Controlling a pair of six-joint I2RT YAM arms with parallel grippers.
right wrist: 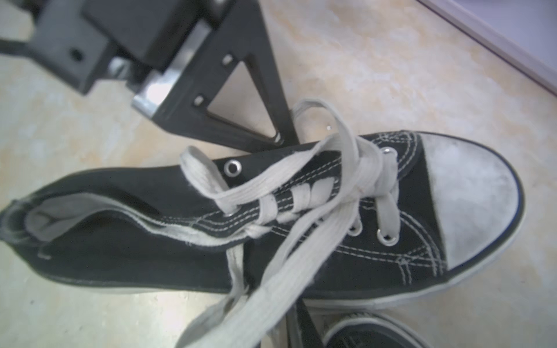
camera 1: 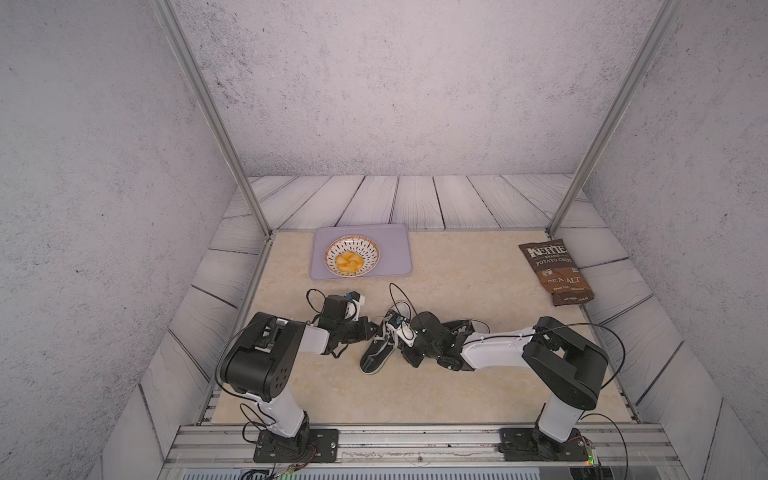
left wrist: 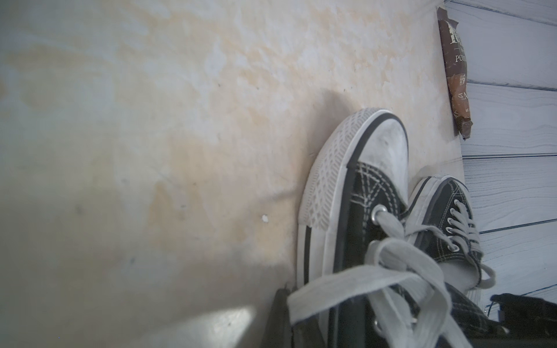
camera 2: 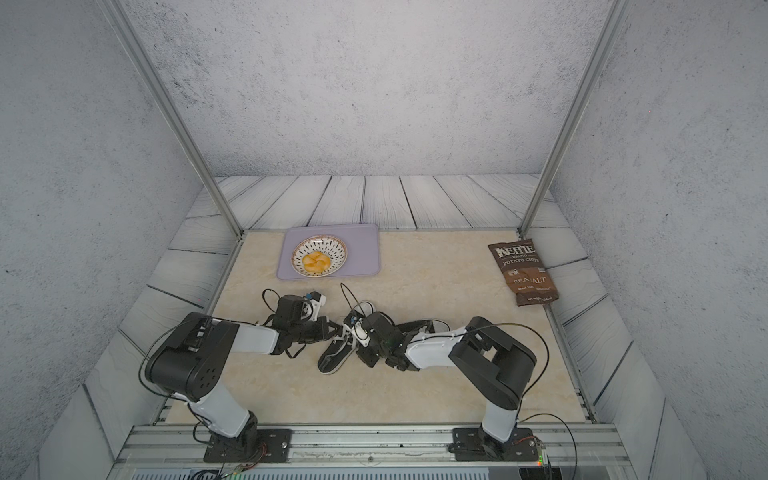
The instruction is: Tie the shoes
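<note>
A black sneaker (right wrist: 133,261) with a white toe cap lies on the table, its white laces (right wrist: 301,261) loosely looped over the tongue. My left gripper is low beside the shoe's side, shut, with a bend of lace pinched at its fingertips. From the opposite side, my right gripper reaches the shoe's near edge. Its fingers (right wrist: 304,327) stand apart, and lace strands run across them, partly hiding the gripper. Whether those strands lie between the fingers or above them is unclear. A second black sneaker (left wrist: 446,214) sits alongside, mostly under the right arm from above.
A lilac mat (camera 1: 396,248) bears a patterned bowl (camera 1: 329,254) with orange pieces at the back left. The brown chip bag (camera 1: 557,273) lies at the right edge. Bare tabletop stretches in front of the shoes and between mat and bag.
</note>
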